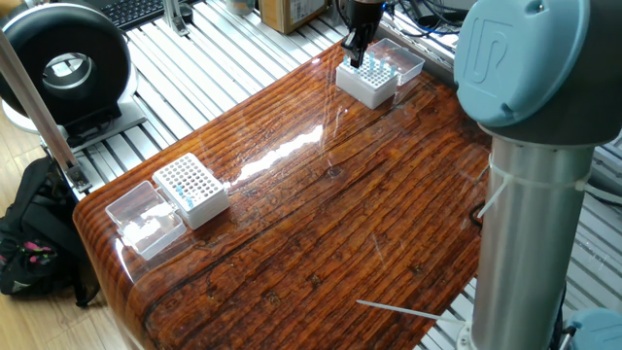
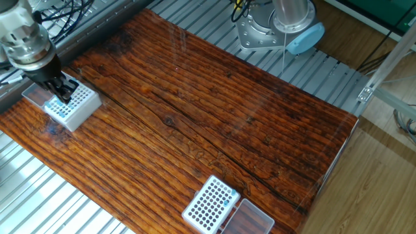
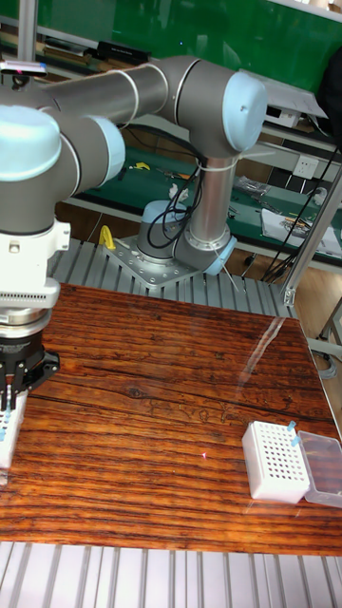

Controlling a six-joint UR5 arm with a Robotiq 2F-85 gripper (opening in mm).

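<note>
My black gripper [image 1: 355, 61] points down over a white tube rack [image 1: 366, 88] at the table's far end in exterior view 1. Its fingertips are close to the top of this rack, among several blue tubes [image 1: 377, 65]. In exterior view 2 the gripper [image 2: 64, 96] hangs over the same rack [image 2: 81, 112] at the left. Whether the fingers are apart or hold a tube is too small to make out. A second white rack [image 1: 192, 192] stands at the opposite end, with blue tubes [image 2: 230, 197] near one end of its hole grid.
Clear hinged lids lie open beside both racks, one lid [image 1: 146, 220] by the second rack and another lid [image 1: 400, 58] by the rack under me. Bare wooden table [image 2: 175, 117] separates the racks. The arm's base [image 3: 157, 261] stands behind the table.
</note>
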